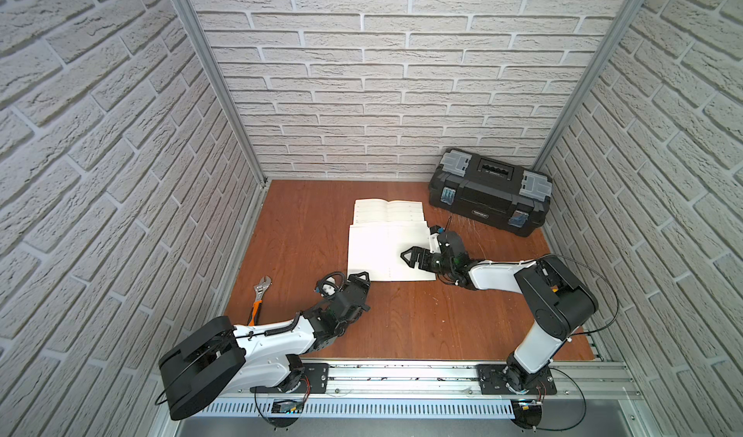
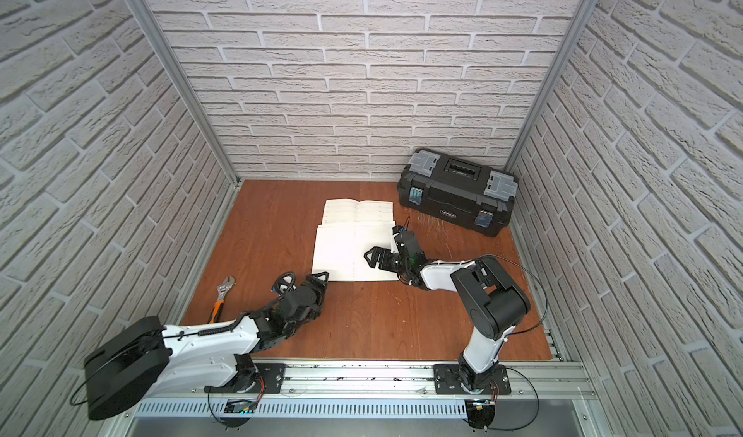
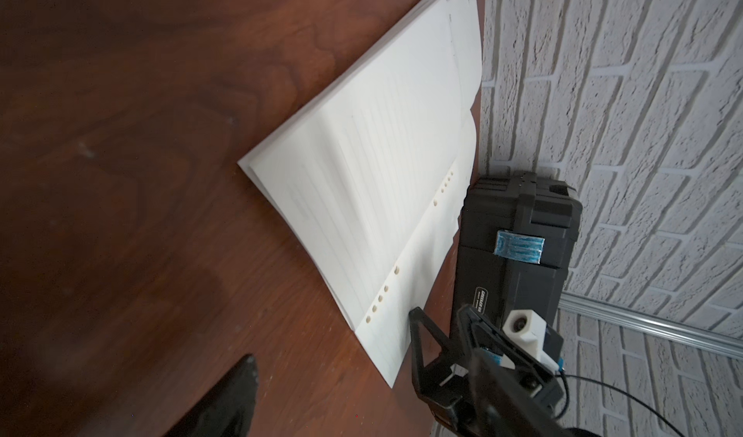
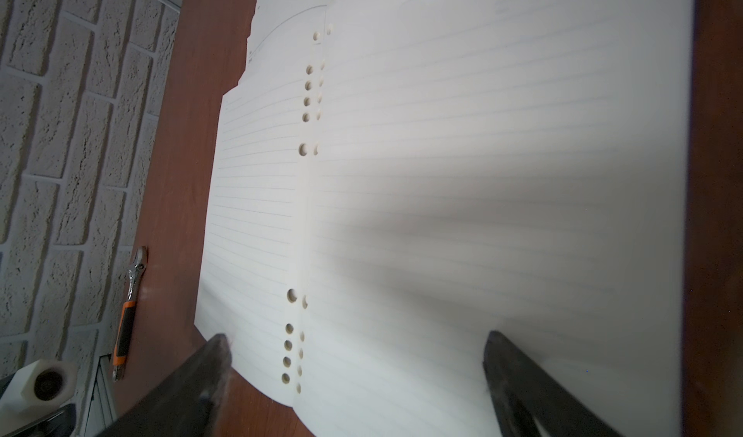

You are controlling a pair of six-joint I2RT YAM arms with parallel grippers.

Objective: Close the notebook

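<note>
An open notebook [image 1: 379, 251] with punched, lined white pages lies on the wooden table, more sheets behind it. My left gripper [image 1: 340, 282] is at its lower left corner; in the left wrist view its fingertips stand apart over bare wood, nothing between them. My right gripper [image 1: 412, 257] hovers over the right page. In the right wrist view its fingertips are wide apart above the paper, nothing held between them.
A black toolbox [image 1: 489, 189] stands at the back right. An adjustable wrench [image 1: 257, 300] lies at the left edge. The back left of the table is clear.
</note>
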